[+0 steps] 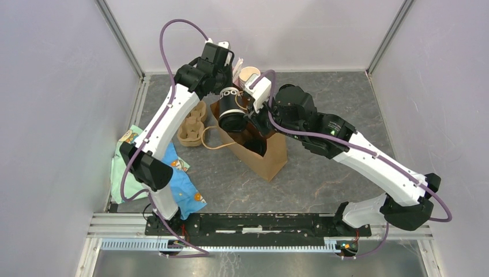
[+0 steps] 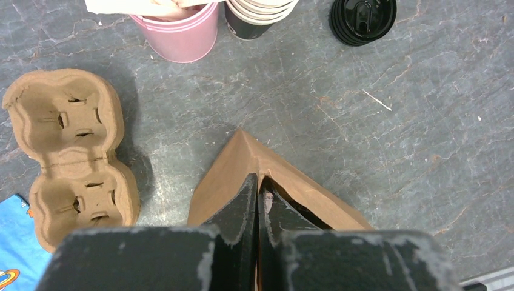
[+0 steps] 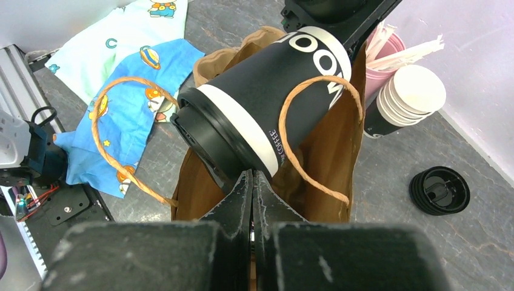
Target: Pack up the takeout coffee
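Observation:
A brown paper bag with rope handles stands mid-table. A black lidded coffee cup lies tilted across its top, partly inside, between the two grippers; dark contents show deeper in the bag. My left gripper is shut at the bag's far top edge, apparently with the bag's paper at its fingertips, though whether it pinches it is unclear. My right gripper is shut at the cup's lid end, nothing visible between its fingers.
Cardboard cup holder stands left of the bag, blue and green cloths near front left. Straws in a pink cup, stacked cups and black lids are at the back. The right side is fairly clear.

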